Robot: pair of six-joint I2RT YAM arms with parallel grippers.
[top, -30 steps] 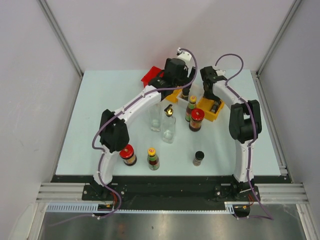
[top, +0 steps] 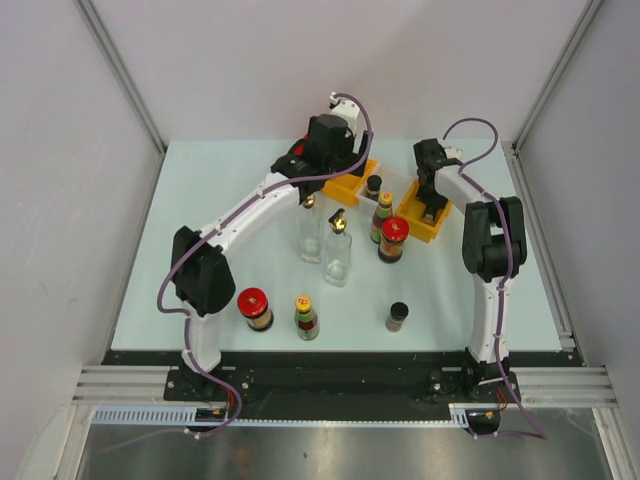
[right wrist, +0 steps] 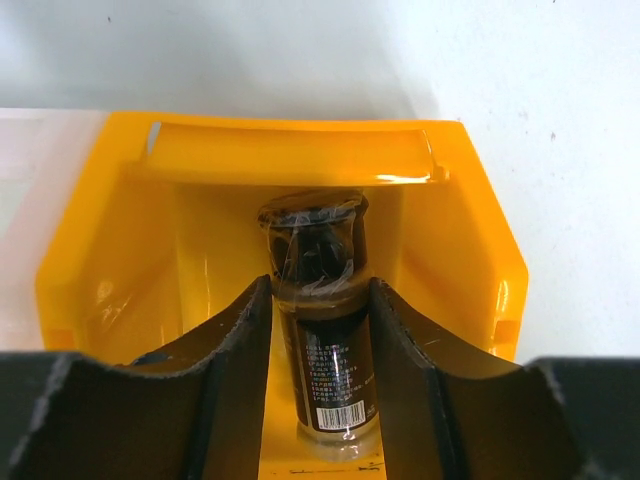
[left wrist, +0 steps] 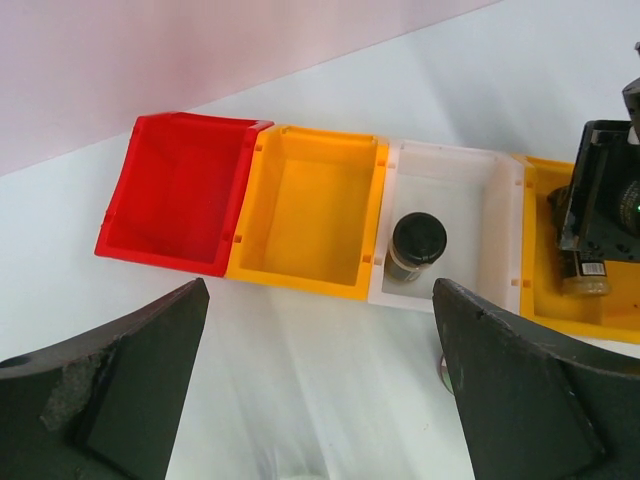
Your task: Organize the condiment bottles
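A dark bottle with a barcode label lies in the right-hand orange bin. My right gripper has a fingertip on either side of its narrow part; whether they press on it cannot be told. My left gripper is open and empty, above and in front of the bins. A black-capped shaker stands in the white bin. On the table are red-lidded jars, yellow-capped bottles, clear bottles and another black-capped shaker.
The red bin and the left-hand orange bin are empty, side by side with the white one. One jar and a yellow-capped bottle crowd the front of the white and right-hand orange bins. The table's left side is free.
My left arm has swung to the left, from near the white bin to over the red and left-hand orange bins. My right gripper has shifted slightly right over its orange bin.
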